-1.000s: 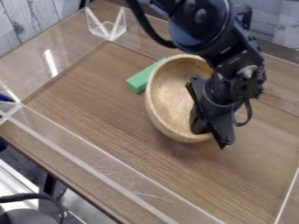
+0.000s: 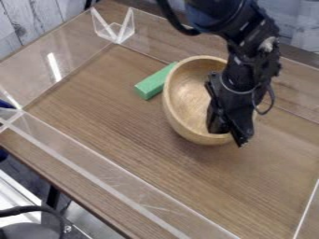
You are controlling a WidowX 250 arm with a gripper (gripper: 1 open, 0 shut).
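Note:
A tan wooden bowl [image 2: 188, 96] sits tilted on the wooden table, its right part behind my dark gripper [image 2: 241, 119]. The gripper is at the bowl's right rim, pointing down; whether anything is between its fingers is hidden. A green block [image 2: 152, 82] lies just left of the bowl, partly behind it.
The wooden table [image 2: 112, 159] is clear in the middle and front. Clear plastic edging runs along the left side, with a clear V-shaped piece [image 2: 114, 25] at the back left. A dark cable lies at the lower left.
My gripper and arm have moved slightly up and right toward the back, and the bowl has shifted slightly right with them.

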